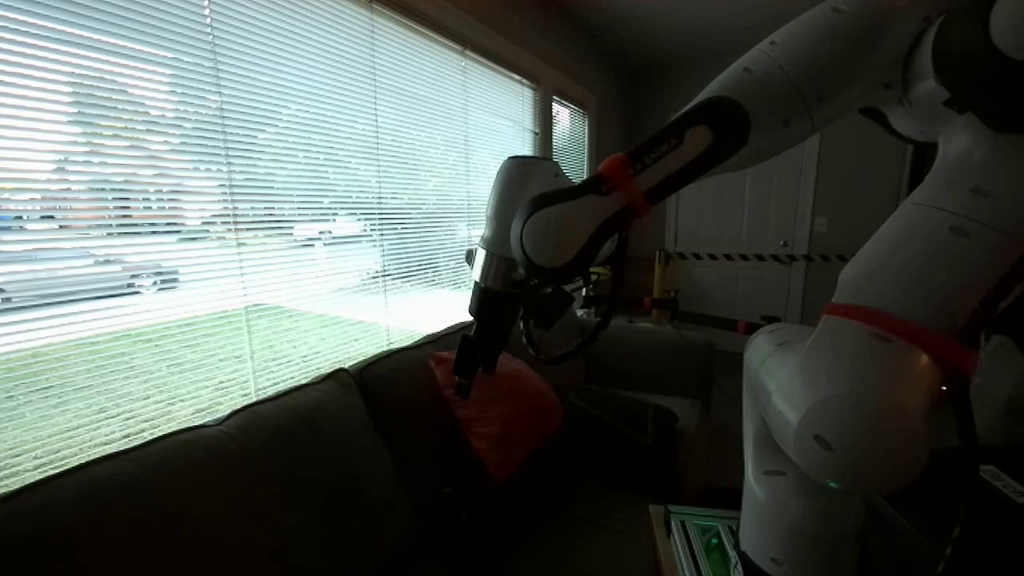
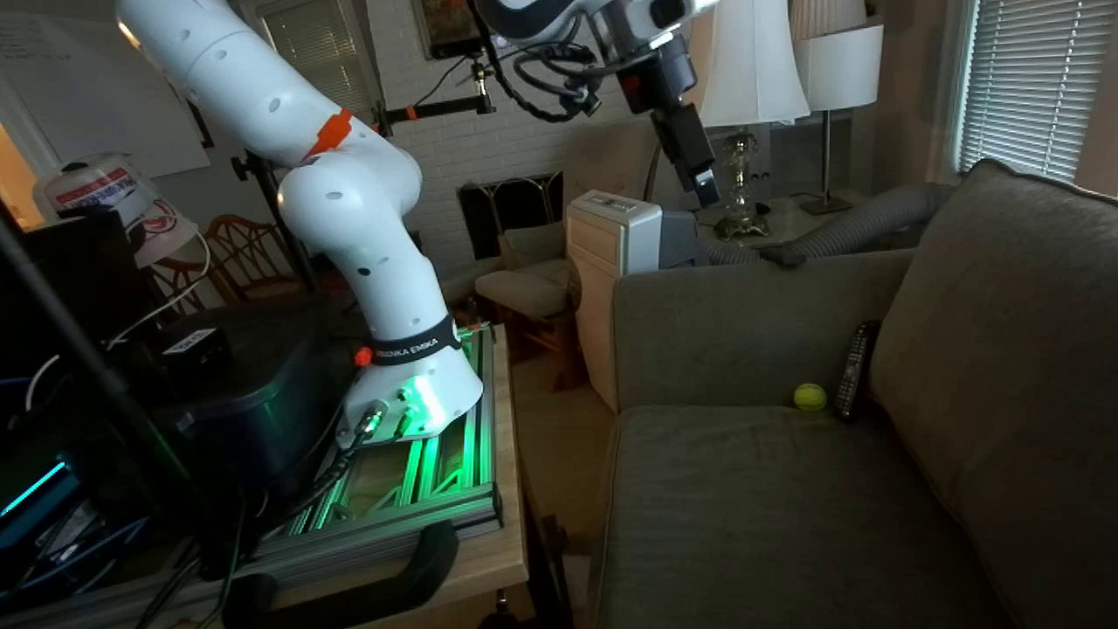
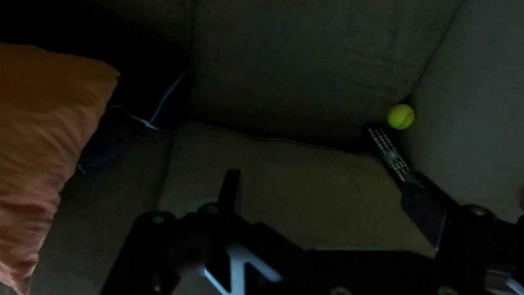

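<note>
My gripper is open above the couch, and nothing shows between its widely parted fingers. A yellow-green tennis ball [image 3: 400, 116] rests in the corner where couch back and armrest meet. Beside it leans a dark remote [image 3: 389, 152] with pale buttons, its lower end hidden by one of my fingers in the wrist view. In the second exterior view the ball [image 2: 809, 397] and remote [image 2: 857, 369] lie well below my gripper [image 2: 704, 189]. An orange-red cushion [image 3: 44, 147] fills the left of the wrist view.
A dark pillow with light blue piping [image 3: 167, 98] sits by the cushion. The couch's back cushion [image 2: 1006, 346] and armrest [image 2: 755, 325] bound the seat [image 2: 765, 514], whose middle is bare. Lamps [image 2: 749, 63] and a white appliance [image 2: 613, 252] stand beyond the armrest.
</note>
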